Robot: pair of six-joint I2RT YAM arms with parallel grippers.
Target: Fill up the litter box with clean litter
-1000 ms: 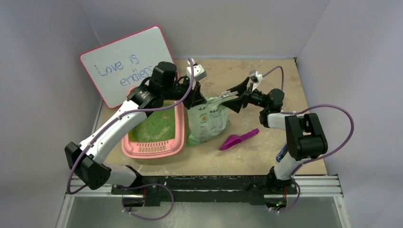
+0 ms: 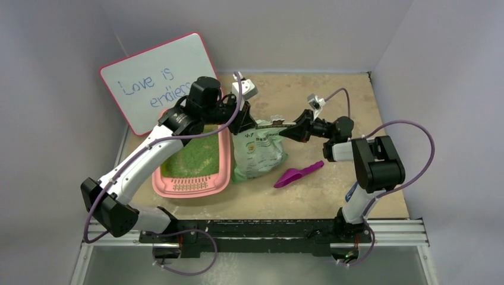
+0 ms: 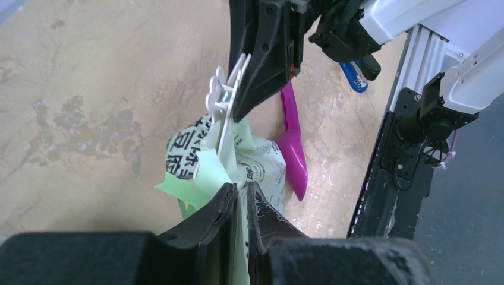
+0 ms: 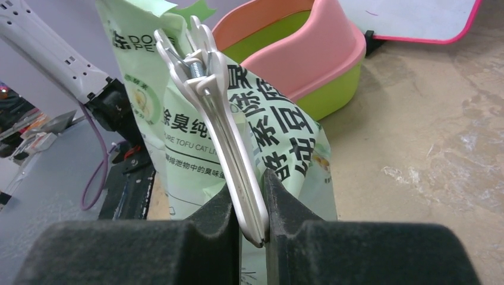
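Observation:
The pale green litter bag [image 2: 259, 153] stands upright between both arms, beside the pink-rimmed litter box [image 2: 193, 187]. My right gripper [image 2: 292, 130] is shut on the end of a white clip [image 4: 229, 151], which crosses the top of the bag. Whether the clip still pinches the film cannot be told. At the bag's upper left corner is my left gripper, its fingers a narrow gap apart, open, with green film showing in and behind the gap. A purple scoop [image 2: 297, 173] lies flat to the right of the bag.
Behind the box leans a whiteboard [image 2: 157, 83] with blue writing. A small blue object [image 2: 350, 191] lies by the right arm's base. The table is bare at the back and back right.
The right gripper has narrowed from wide open to shut on the clip's end, its arm shifting slightly. The clip has turned from slanting to nearly level. The left arm has barely moved.

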